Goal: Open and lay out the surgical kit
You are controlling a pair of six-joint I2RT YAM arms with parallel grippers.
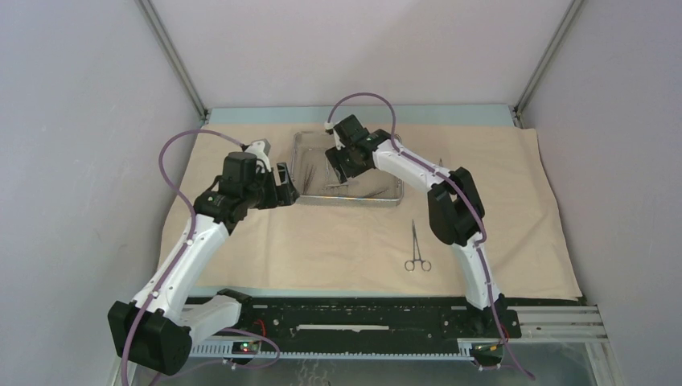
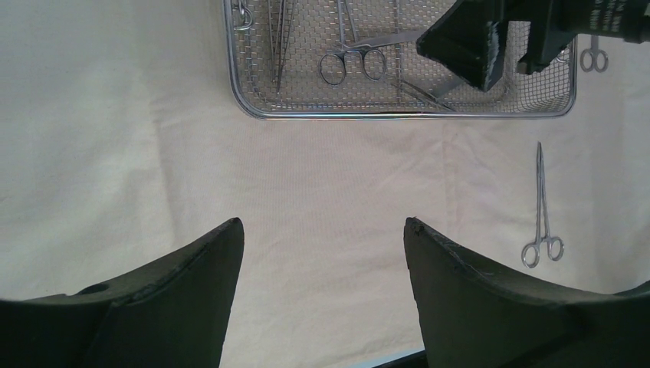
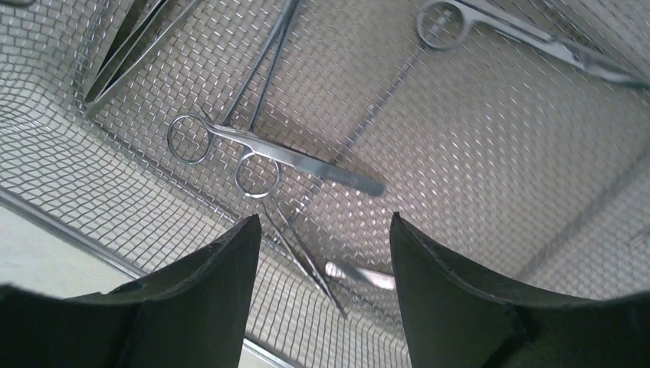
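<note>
A wire mesh tray (image 1: pixel 346 201) stands at the back middle of the cloth with several steel instruments inside. My right gripper (image 1: pixel 338 165) hangs over it, open and empty. In the right wrist view, ringed scissors (image 3: pixel 260 161) lie beneath a flat metal blade (image 3: pixel 314 164); thin tweezers (image 3: pixel 303 261) and a short flat piece (image 3: pixel 360 274) show between the fingers. Another ringed instrument (image 3: pixel 529 34) lies at upper right. My left gripper stands open above bare cloth, left of the tray. One clamp (image 1: pixel 416 248) rests on the cloth in front.
Tweezers (image 2: pixel 280 46) lie at the tray's left side. A second ringed instrument (image 2: pixel 594 57) rests on the cloth just right of the tray. The cloth (image 1: pixel 338 249) is bare in front of the tray, left of the clamp.
</note>
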